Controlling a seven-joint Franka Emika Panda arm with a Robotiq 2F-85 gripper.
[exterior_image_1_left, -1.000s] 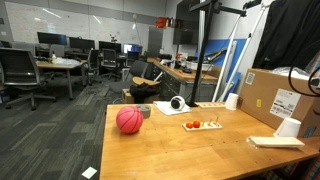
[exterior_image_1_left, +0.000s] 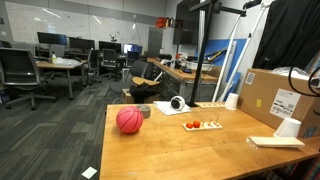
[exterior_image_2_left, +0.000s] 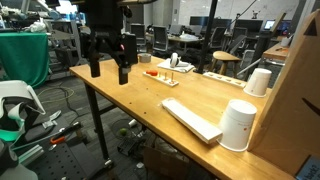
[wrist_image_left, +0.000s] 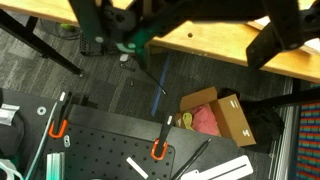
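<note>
In exterior view 2 my dark gripper (exterior_image_2_left: 110, 72) hangs at the near left edge of the table. Its two fingers stand apart, and no object shows between them. The wrist view looks down past the blurred fingers (wrist_image_left: 272, 45) at the table edge and the floor area below. A white pegged board (exterior_image_1_left: 202, 126) with red balls on it lies on the wooden table (exterior_image_1_left: 165, 155). Further right are a long white block (exterior_image_2_left: 192, 118) and an upside-down white cup (exterior_image_2_left: 238, 125).
A pink ball (exterior_image_1_left: 129, 119) sits at the table's left. A second white cup (exterior_image_1_left: 231, 102) stands toward the back, and a cardboard box (exterior_image_1_left: 258, 95) rises at the right. Below the table edge are an open box (wrist_image_left: 225, 118) and a black perforated plate (wrist_image_left: 105, 150). The table's front middle is clear.
</note>
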